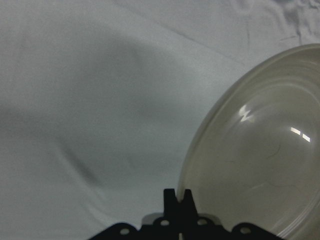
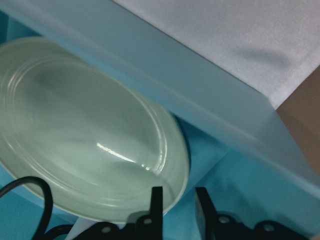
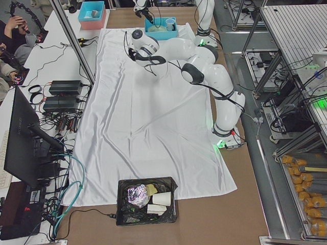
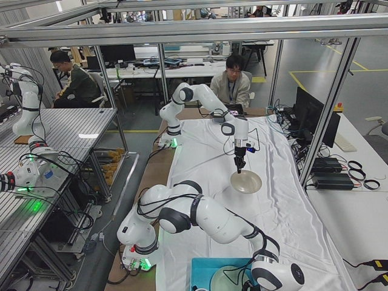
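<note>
My left gripper is shut on the rim of a cream plate [image 1: 250,155], which shows below that gripper in the camera right view [image 4: 245,185]. The right gripper stands open over a blue bin [image 2: 235,190], its left finger at the edge of a pale green plate [image 2: 80,125] lying in the bin. A cup [image 3: 170,24] also stands in that bin.
A white cloth [image 3: 143,122] covers the table, largely clear in the middle. A black lined tray [image 3: 125,204] with foil and white items sits at the near end. Frame posts and cables line the sides.
</note>
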